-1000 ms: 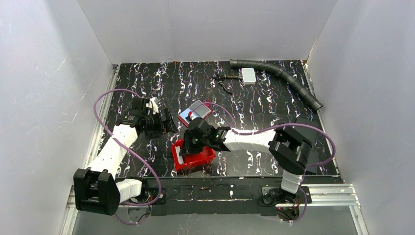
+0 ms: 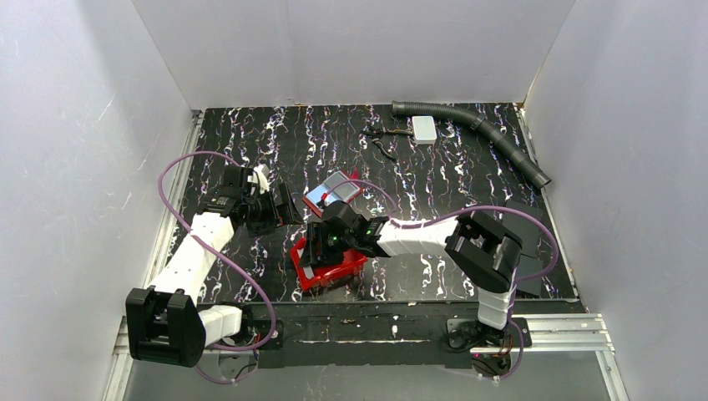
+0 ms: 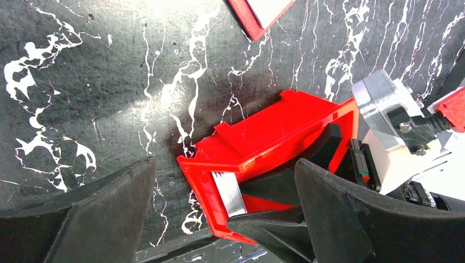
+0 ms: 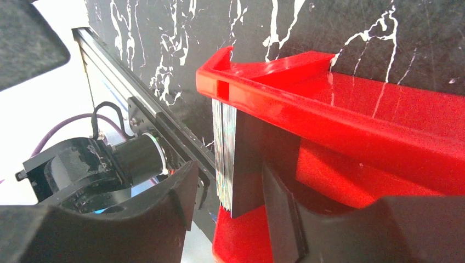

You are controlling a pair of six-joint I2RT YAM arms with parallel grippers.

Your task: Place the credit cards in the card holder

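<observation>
A red plastic box (image 2: 342, 271) lies near the front centre, a stack of thin cards (image 4: 225, 153) upright at its left end under the rim. My right gripper is inside it, part open, its fingertips on either side of the stack; I cannot tell whether they touch it. My left gripper hangs open above and left of the box. A red flat item with a pale top (image 2: 332, 192), possibly the card holder, lies behind the box.
A grey hose (image 2: 467, 117), pliers (image 2: 384, 134) and a small white block (image 2: 423, 129) lie at the back. The table's front edge is close below the box. Free marbled surface lies to the right and back left.
My right gripper has shifted slightly at the box's left end and its fingers look wider than a second ago; its arm's rear joint has moved slightly. The left arm is unchanged.
</observation>
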